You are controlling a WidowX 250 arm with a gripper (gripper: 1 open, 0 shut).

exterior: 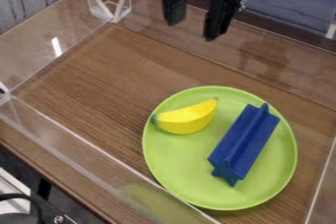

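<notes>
A green round plate [184, 174] holds a yellow banana [187, 119] at its upper left and a long blue block [243, 144] at its right. My black gripper [196, 17] hangs at the top centre, apart from the plate and above it in the frame, with its two fingers wide open and nothing visible between them.
The wooden floor [92, 90] is bare left of and above the plate. Clear walls run along the left, front and right edges. A clear plastic bracket [112, 7] is at the top left. A dark cable lies at the bottom left.
</notes>
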